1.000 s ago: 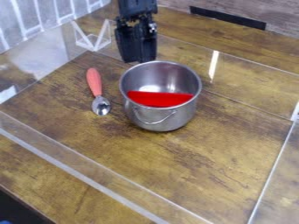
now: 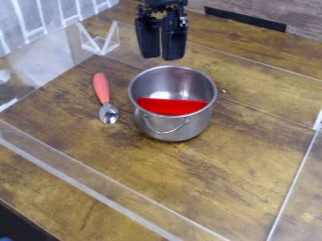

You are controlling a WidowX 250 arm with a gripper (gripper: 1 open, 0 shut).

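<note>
My black gripper [image 2: 161, 42] hangs open at the top centre, just above and behind a steel pot [image 2: 189, 127] with a wire handle. Inside the pot lies a red wedge-shaped piece [image 2: 169, 106]. To the left of the pot a spoon [image 2: 108, 114] with a pink-red handle rests on the wooden table, bowl end toward the front.
The wooden table [image 2: 151, 188] is clear in front and to the right. A white wire-like object [image 2: 98, 42] stands at the back left. Clear plastic edging runs along the left and front left, and a dark ledge lies at the back right.
My gripper has shifted slightly and turned, now showing both fingers side by side over the pot's back. The pot, red piece and spoon look unmoved.
</note>
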